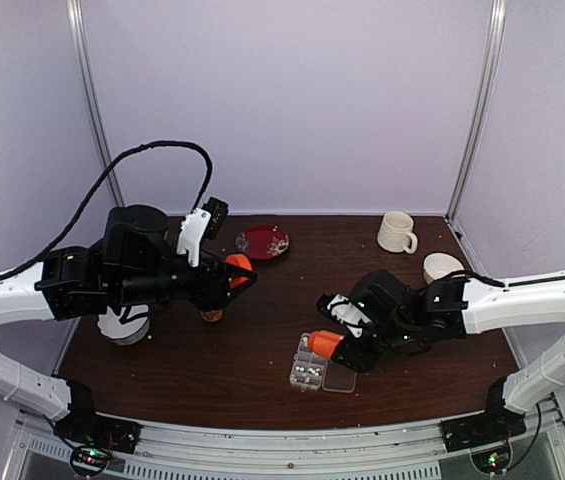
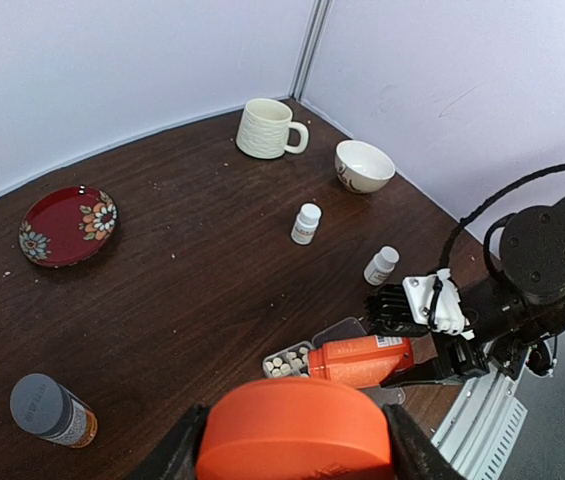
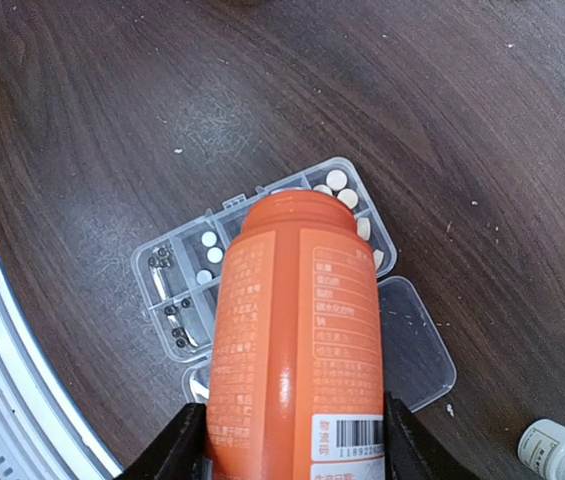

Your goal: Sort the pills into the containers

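An orange bottle (image 3: 287,340) is clamped in my right gripper, lying tilted with its mouth end over the clear pill box (image 3: 145,262). In the left wrist view the bottle's open-looking end points at the box's compartment of white pills (image 2: 284,365). Other compartments hold small white pills (image 3: 212,247) and dark-and-clear capsules (image 3: 162,268). The box's clear lid (image 3: 417,345) lies open beside it. My left gripper is shut on an orange cap (image 2: 295,425), held up left of the box, well apart from the bottle.
Two small white bottles (image 2: 306,223) (image 2: 381,265) stand right of centre. A mug (image 1: 397,232) and white bowl (image 1: 442,268) are at the back right, a red plate (image 1: 262,242) at the back. A grey-capped jar (image 2: 52,410) stands at left. Mid-table is clear.
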